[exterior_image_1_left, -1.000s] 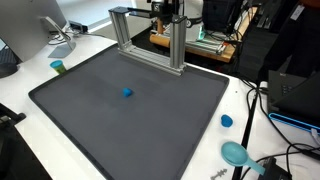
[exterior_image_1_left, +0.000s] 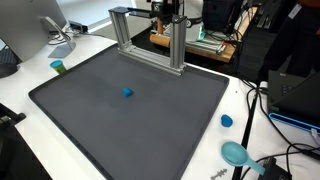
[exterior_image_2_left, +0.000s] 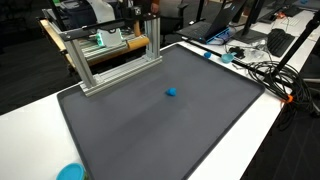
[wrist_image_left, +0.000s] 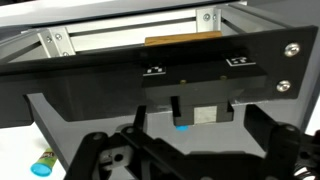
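In the wrist view my gripper is open, its dark fingers apart. Between and just beyond them is a black block (wrist_image_left: 202, 76) on a long black rail (wrist_image_left: 80, 86); whether the fingers touch it cannot be told. A small blue patch (wrist_image_left: 181, 128) shows at the block's lower edge. On the grey mat (exterior_image_1_left: 130, 125) lies a small blue object (exterior_image_1_left: 127, 92), also seen in exterior view 2 as a blue piece (exterior_image_2_left: 171, 91). The metal frame (exterior_image_2_left: 120, 72) stands at the mat's edge. Neither exterior view shows the fingertips clearly.
A green-and-blue cup (exterior_image_1_left: 58, 67) stands beyond the mat's far left corner. At the right are a blue lid (exterior_image_1_left: 226, 121) and a turquoise bowl (exterior_image_1_left: 236, 154), near black cables (exterior_image_1_left: 270, 130). Most of the mat is bare.
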